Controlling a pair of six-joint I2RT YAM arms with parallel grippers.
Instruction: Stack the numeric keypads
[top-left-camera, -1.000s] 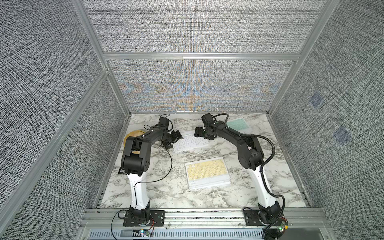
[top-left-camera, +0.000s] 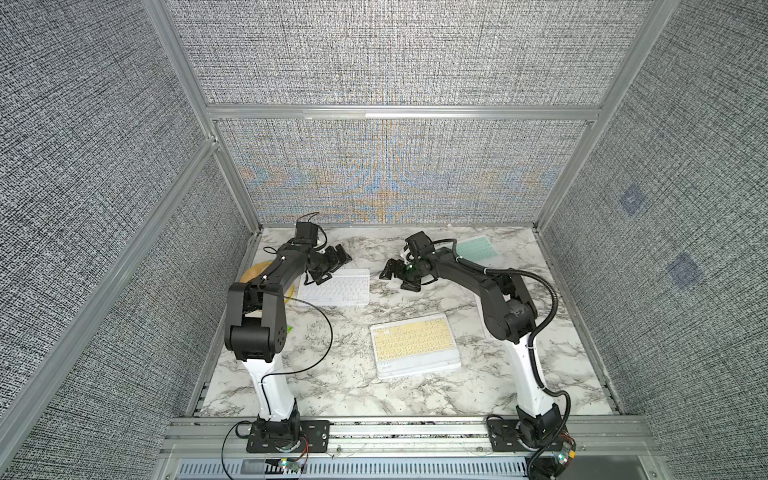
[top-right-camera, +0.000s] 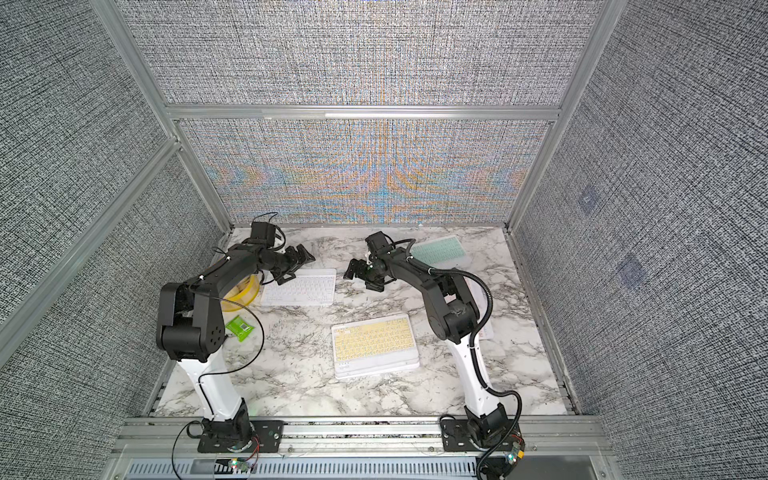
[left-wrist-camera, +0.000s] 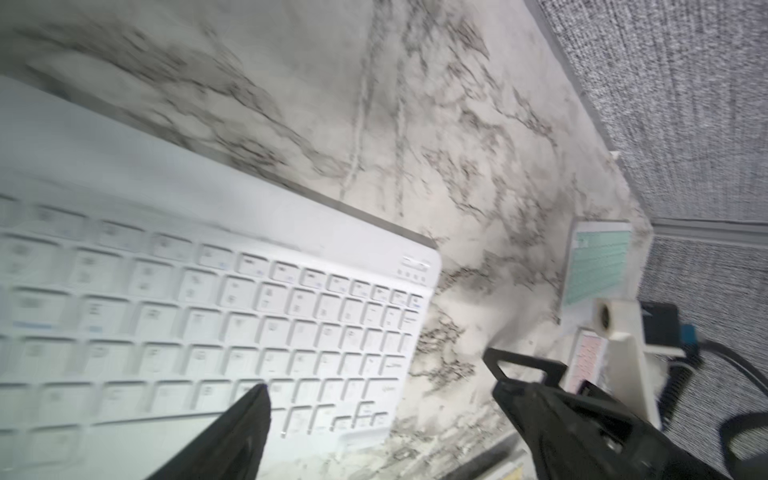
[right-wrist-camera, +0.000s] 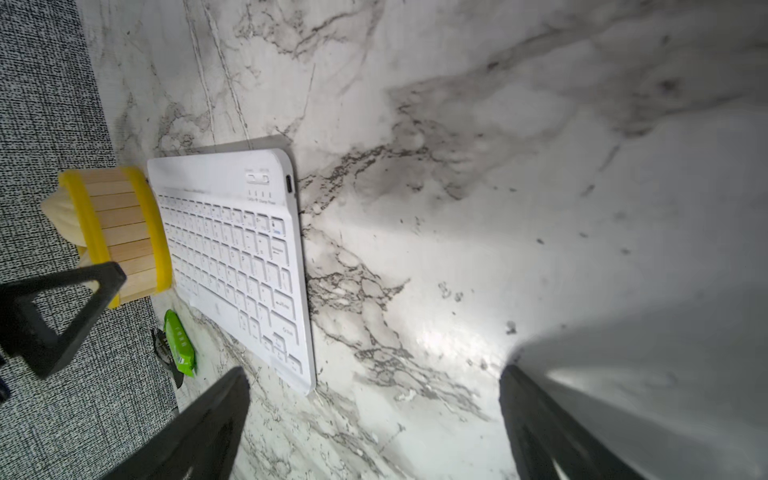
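A white keyboard (top-left-camera: 352, 289) lies flat on the left of the marble table; my left gripper (top-left-camera: 337, 266) is open above its far side, nothing between its fingers. My right gripper (top-left-camera: 397, 277) is open over bare table, to the right of that keyboard. Nearer the front middle lies a yellow-keyed keyboard (top-left-camera: 413, 338); a white edge shows below it, but I cannot tell whether another keyboard is underneath. At the back right is a green-keyed keyboard (top-right-camera: 438, 251). Partly hidden by the right arm is a pinkish keyboard (left-wrist-camera: 586, 358).
A yellow-rimmed round container (right-wrist-camera: 120, 228) stands at the left, beside the white keyboard. Near it lies a green packet (top-right-camera: 239, 327). Bare marble separates the white keyboard from the yellow-keyed one.
The white keyboard has moved left from between the grippers. My left gripper has drawn back left, and my right gripper has shifted slightly left. The yellow-keyed keyboard has stayed in place.
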